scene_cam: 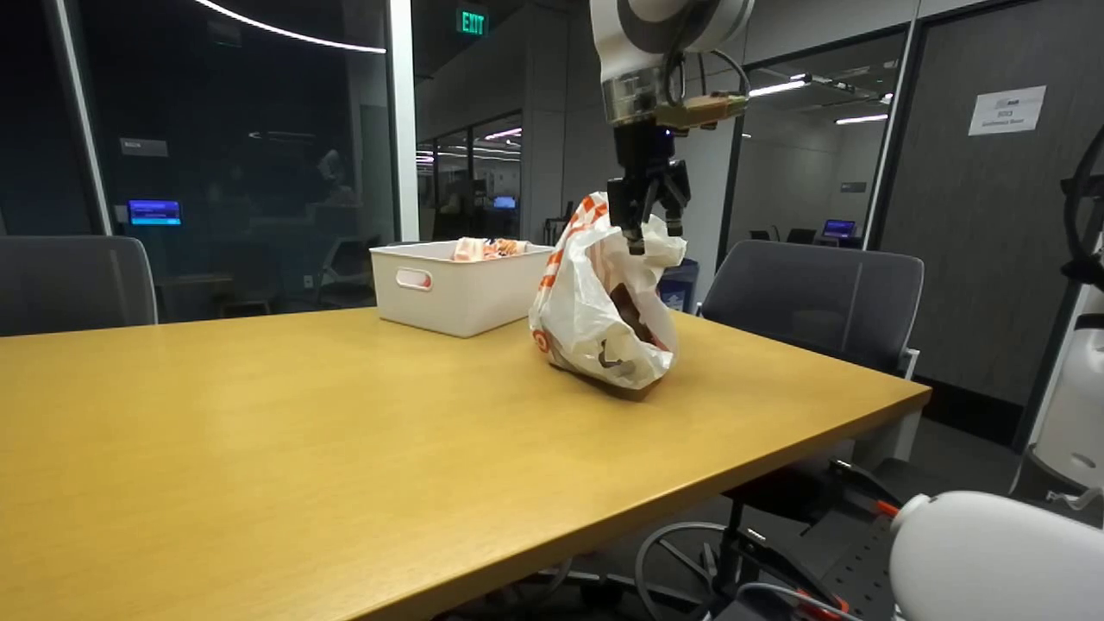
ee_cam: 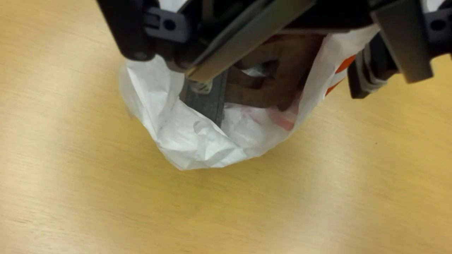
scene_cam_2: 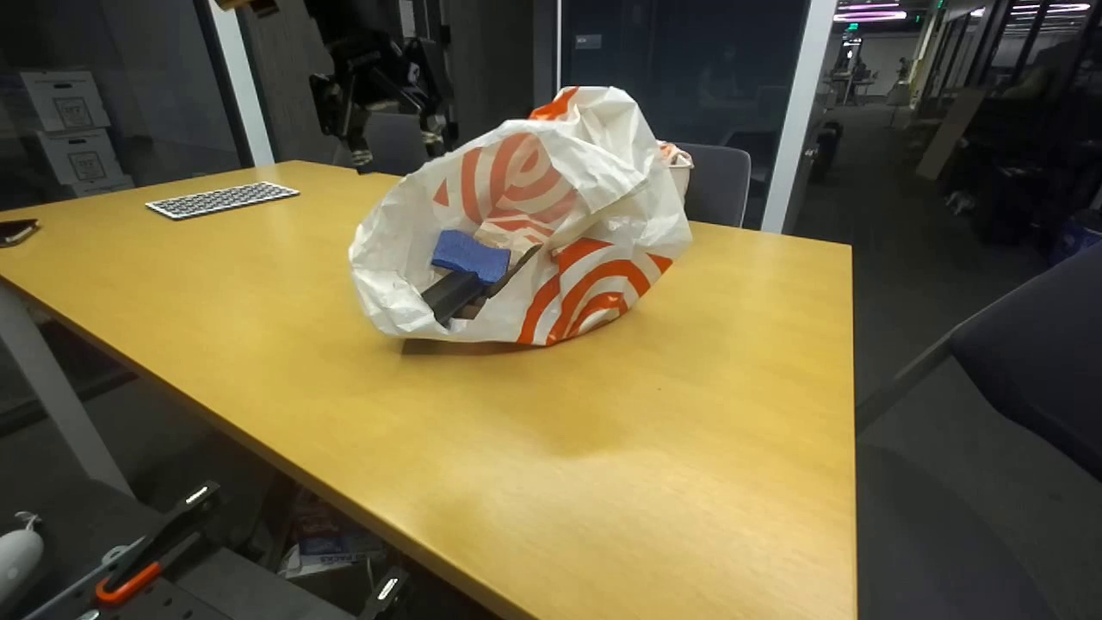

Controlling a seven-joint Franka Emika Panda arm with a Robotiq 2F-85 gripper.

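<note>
A white plastic bag [scene_cam: 607, 310] with orange-red rings lies on its side on the table, its mouth gaping. Inside it, a blue cloth-like item [scene_cam_2: 471, 255] and a dark, flat object [scene_cam_2: 452, 294] show. The wrist view looks down at the bag [ee_cam: 190, 141], where a brown item [ee_cam: 258, 86] sits beside a dark grey bar [ee_cam: 206, 101]. My gripper [scene_cam: 654, 236] points down, open, by the top of the bag's mouth in exterior view 1. In exterior view 2 the gripper [scene_cam_2: 398, 151] hangs above the table, apart from the items inside.
Behind the bag stands a white bin [scene_cam: 455, 295] holding patterned cloth [scene_cam: 488, 248]. A keyboard [scene_cam_2: 222, 200] lies toward the table's far side, with a small dark object [scene_cam_2: 16, 232] at its left edge. The wooden table [scene_cam: 259, 435] is otherwise largely clear.
</note>
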